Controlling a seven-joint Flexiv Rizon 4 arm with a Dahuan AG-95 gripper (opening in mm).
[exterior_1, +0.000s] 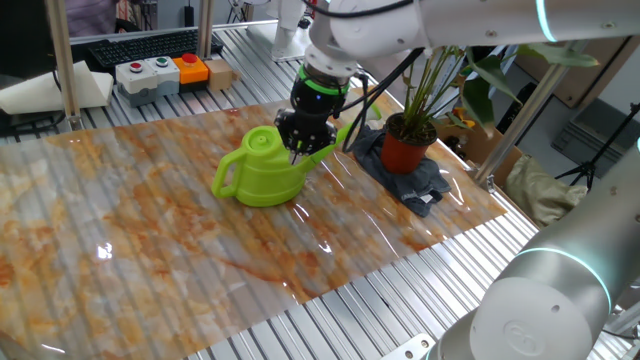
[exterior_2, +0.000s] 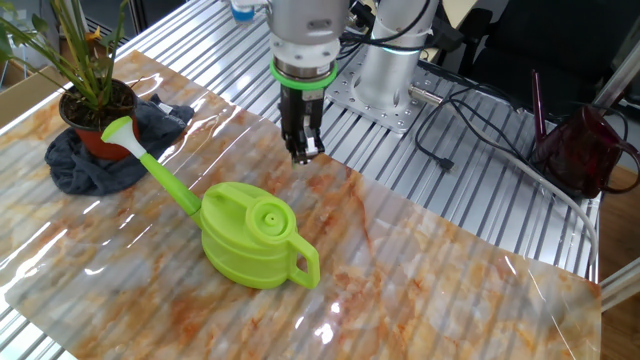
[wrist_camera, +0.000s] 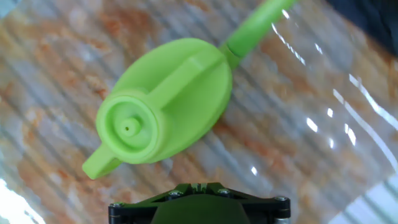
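Observation:
A light green watering can (exterior_1: 268, 172) stands upright on the marbled sheet. Its handle (exterior_2: 306, 262) and its long spout (exterior_2: 172, 185) point opposite ways. My gripper (exterior_2: 303, 157) hangs pointing down above the sheet, on the robot-base side of the can and apart from it in exterior view 2. From exterior view 1 the gripper overlaps the can's spout side. In the wrist view the can's lid (wrist_camera: 129, 129) and body lie ahead of the gripper, whose black fingers meet at the bottom edge with nothing visible between them.
A potted plant (exterior_1: 404, 150) sits on a dark cloth (exterior_1: 425, 185) near the spout end. Button boxes (exterior_1: 147, 80) and a keyboard stand at the back. A dark red watering can (exterior_2: 580, 150) and cables lie beside the base. The sheet's front is clear.

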